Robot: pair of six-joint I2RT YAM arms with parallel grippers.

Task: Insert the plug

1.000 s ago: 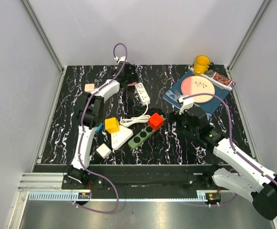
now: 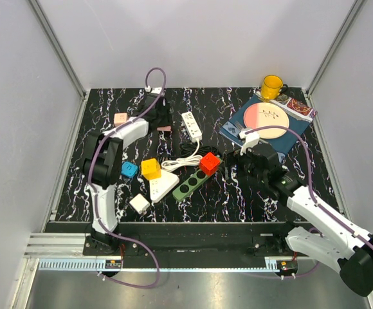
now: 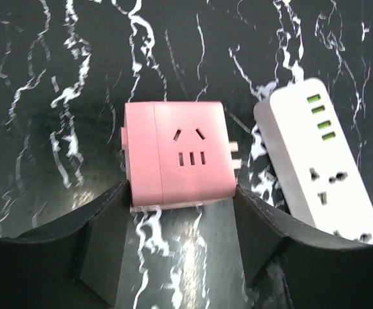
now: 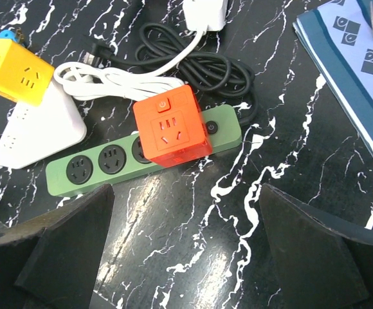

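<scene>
A pink cube plug (image 3: 180,151) with socket slots on its face is pinched between the fingertips of my left gripper, its prongs pointing right. In the left wrist view a white power strip (image 3: 318,161) lies just right of it, apart from the prongs. My right gripper stands open and empty above the bare marble. Ahead of it, an orange cube plug (image 4: 170,127) sits on the green power strip (image 4: 61,174), over its right part.
A yellow cube plug (image 2: 150,168) sits by a white triangular strip (image 2: 163,185). Black and white cables (image 2: 181,163) bunch mid-table. Left lie a peach block (image 2: 120,119), a blue block (image 2: 129,169) and a white block (image 2: 139,204). Back right stand a plate (image 2: 273,114) and a yellow mug (image 2: 271,89).
My left gripper has moved left with the pink plug, away from the white strip's end.
</scene>
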